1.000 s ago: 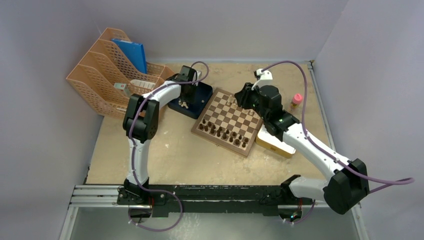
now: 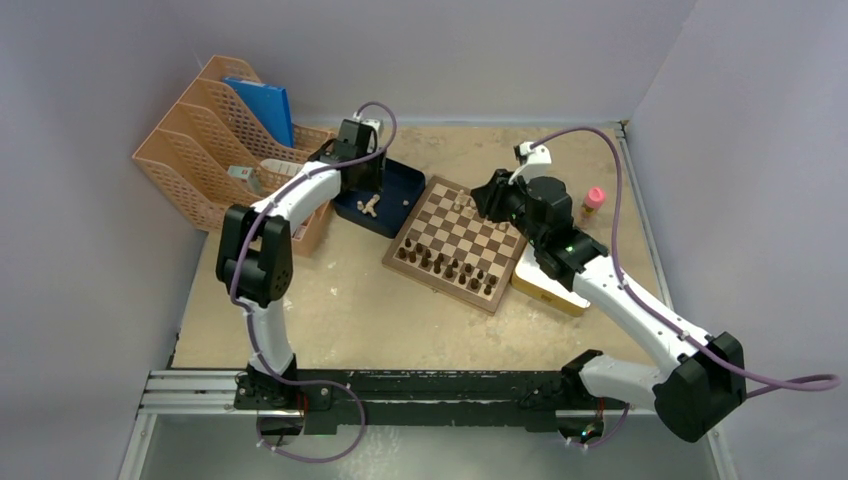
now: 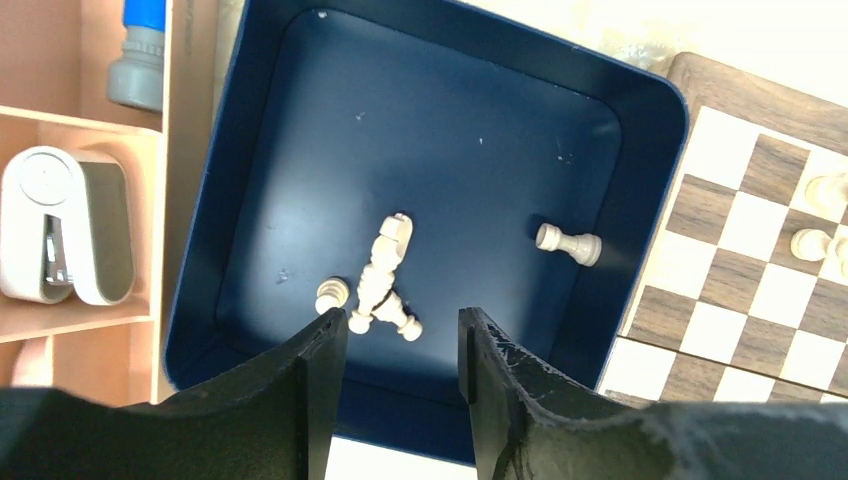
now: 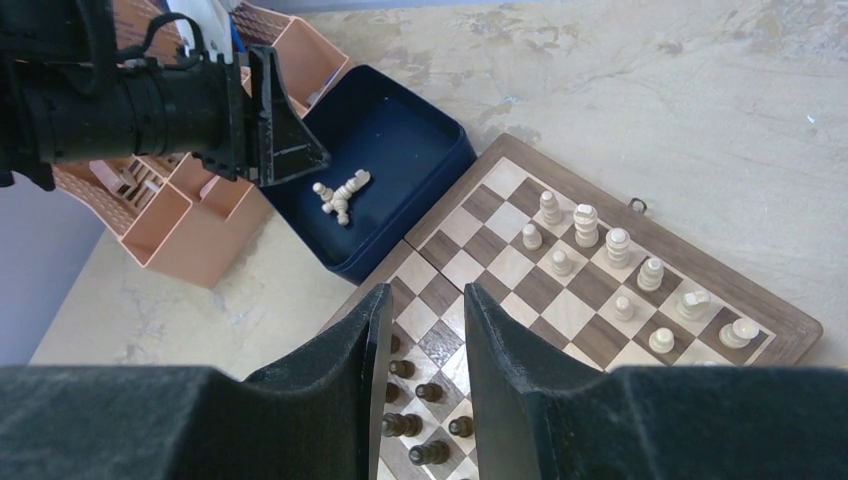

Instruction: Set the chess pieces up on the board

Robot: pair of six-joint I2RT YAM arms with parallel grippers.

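Observation:
The chessboard [image 2: 455,240] has dark pieces along its near side; several white pieces [image 4: 618,247] stand on its far side. A dark blue tray [image 3: 440,130] holds loose white pieces: a cluster [image 3: 376,280] and one lying piece [image 3: 567,243] near its right wall. My left gripper hangs open over the tray, nothing between its fingers. My right gripper is over the board, its fingertips apart with nothing visible between them.
An orange organizer [image 2: 200,140] stands left of the tray. A pink-capped bottle [image 2: 594,198] and a white-lidded box [image 2: 550,295] lie right of the board. Bare table spans the front.
My left arm has drawn up and leftward from the tray. The right arm has shifted slightly to the right.

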